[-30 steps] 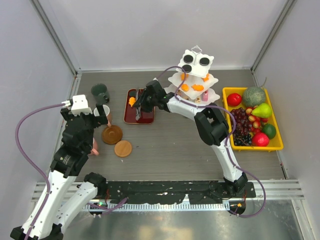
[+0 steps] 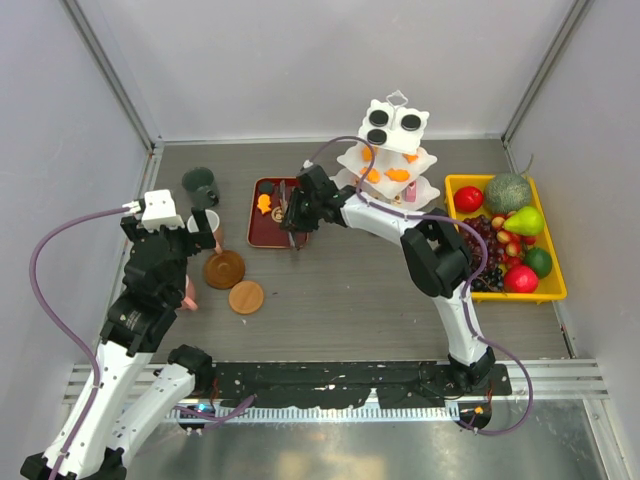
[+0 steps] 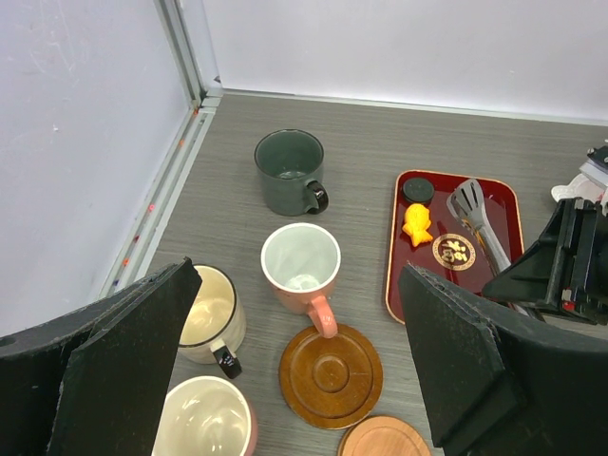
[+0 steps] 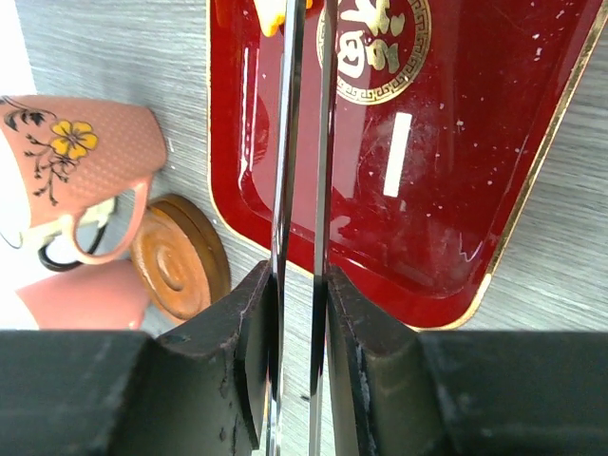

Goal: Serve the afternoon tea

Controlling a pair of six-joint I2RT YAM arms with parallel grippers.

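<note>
In the right wrist view, my right gripper is shut on a pair of metal tongs (image 4: 324, 180), whose two thin arms stand slightly apart. The left wrist view shows the slotted tongs head (image 3: 469, 199) above a red tray (image 3: 513, 204). On that tray are a yellow-orange fish-shaped piece (image 3: 416, 224) and a dark round piece (image 3: 418, 190), and nothing shows between the tongs' tips. My left gripper (image 2: 168, 236) hangs open and empty over the mugs at the left. A white three-tier stand (image 2: 424, 160) bears orange, pink and dark round pieces.
Below the left gripper are several mugs, among them a dark green mug (image 3: 290, 169) and a white-and-pink mug (image 3: 302, 261). Two wooden coasters (image 2: 224, 269) lie nearby. A yellow fruit basket (image 2: 551, 225) stands at the right. The front middle of the table is clear.
The right gripper and tongs have shifted a little right over the red tray, and the tongs' angle has changed. My left arm has stayed still.
</note>
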